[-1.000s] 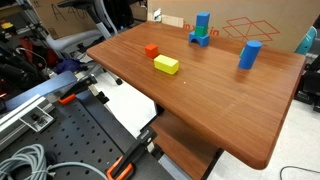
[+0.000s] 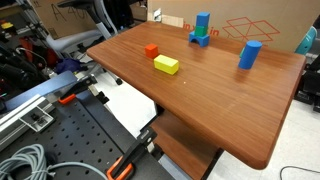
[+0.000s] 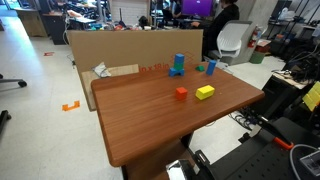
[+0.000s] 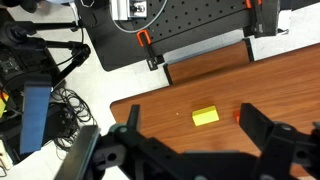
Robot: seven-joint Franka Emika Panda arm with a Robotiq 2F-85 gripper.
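A yellow block (image 2: 166,64) lies on the brown table (image 2: 230,105), with a red cube (image 2: 151,50) a little apart from it. Farther back stands a stack (image 2: 201,30) with a blue top, a green middle and a wider blue base. An upright blue cylinder (image 2: 249,55) has its own spot to the right. In the wrist view my gripper is open above the table, its dark fingers wide apart. Between them in that view, well below, appear the yellow block (image 4: 205,116) and, near the right finger, the red cube (image 4: 240,116). Nothing is held.
A cardboard panel (image 3: 120,55) rises behind the table. Along the table's front side runs a black perforated mounting surface (image 4: 200,35) with orange-marked clamps and a cable. Much of the tabletop (image 3: 125,105) is bare.
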